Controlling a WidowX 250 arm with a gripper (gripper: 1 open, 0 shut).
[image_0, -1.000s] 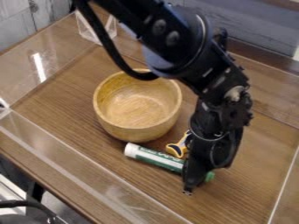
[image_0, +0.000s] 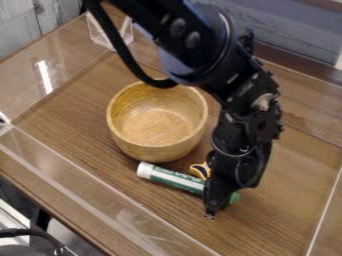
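Note:
My black gripper is down at the table, shut on a white and green cylindrical tube, whose white end points left and green end lies under the fingers. A small yellow and black object lies just behind the tube, partly hidden by the gripper. A yellow bowl stands behind and to the left of the tube.
The wooden table is clear to the left of the bowl and to the right of the gripper. A clear container sits at the back left, near the table's edge.
The gripper and the tube have shifted slightly to the left. The bowl stays in place.

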